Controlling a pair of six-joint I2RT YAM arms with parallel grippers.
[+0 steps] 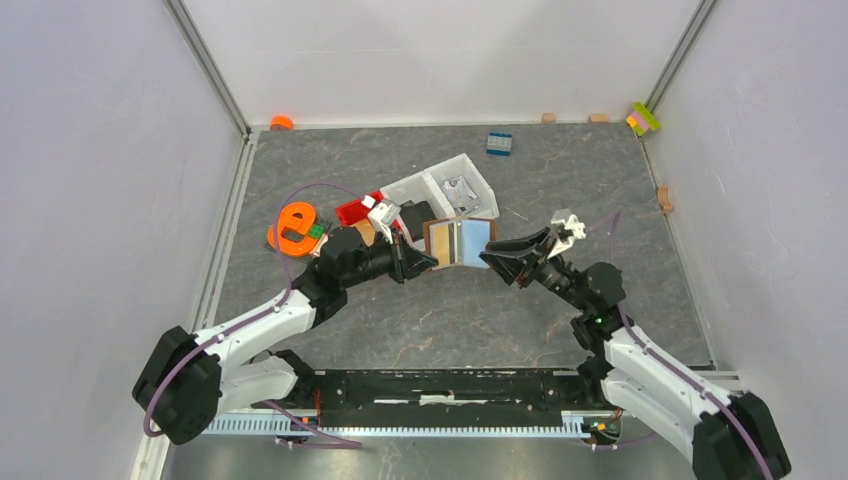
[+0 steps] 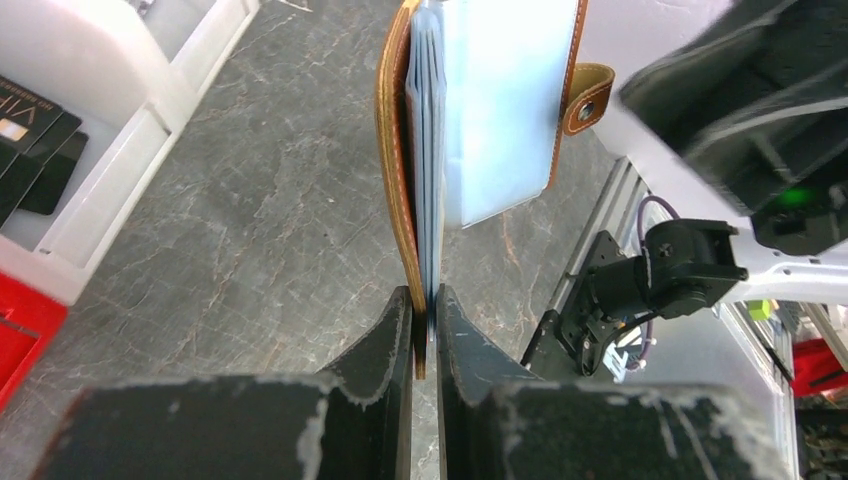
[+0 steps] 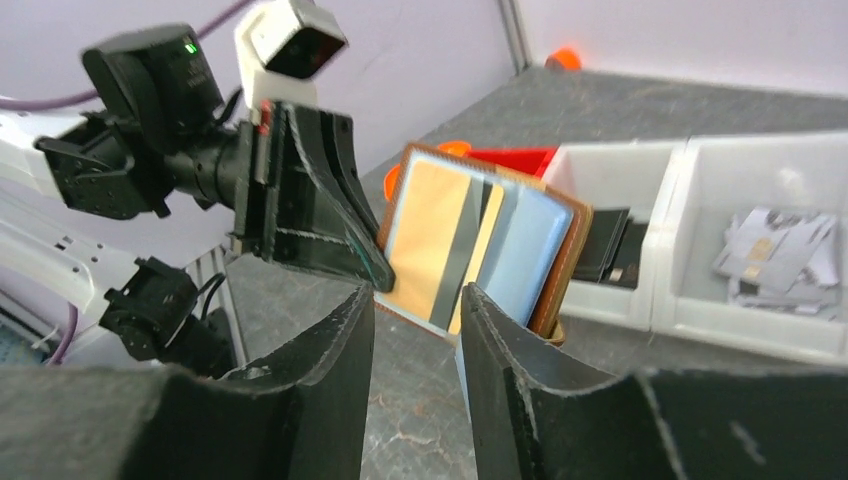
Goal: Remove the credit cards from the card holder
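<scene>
The brown-edged card holder (image 1: 440,243) stands spread in mid-table, its inner side showing gold, dark and light blue panels. Its thin layers (image 2: 427,150) run down between the fingertips of my left gripper, which is shut on one edge. In the right wrist view, that left finger (image 3: 345,215) presses along the gold panel (image 3: 430,230). My right gripper is part open; the holder shows beyond and between its fingertips, and I cannot tell whether they touch it. From above, it lies close by the light blue panel (image 1: 475,240). A snap strap (image 2: 587,98) hangs off the holder's far side.
Behind the holder sits a white two-part box (image 1: 483,183), with black cards (image 3: 615,250) in one part and silvery cards (image 3: 775,255) in the other. A red container (image 1: 352,212) and an orange ring (image 1: 296,228) stand left. The front table area is clear.
</scene>
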